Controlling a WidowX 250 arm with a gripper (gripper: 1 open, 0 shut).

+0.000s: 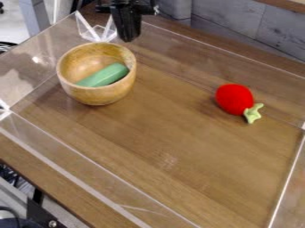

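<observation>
My dark gripper [124,27] hangs at the top of the camera view, above and behind a wooden bowl [78,85]; it looks shut, with nothing visible between its fingers, though it is partly cut off by the frame. A green cylindrical object [103,76] lies inside the bowl. A red plush vegetable with a pale green top [234,100] rests on the wooden table [167,160] at the right.
Clear plastic sheets or walls line the left and right edges of the table. A wooden ledge [281,4] runs along the back right. The middle and front of the table are clear.
</observation>
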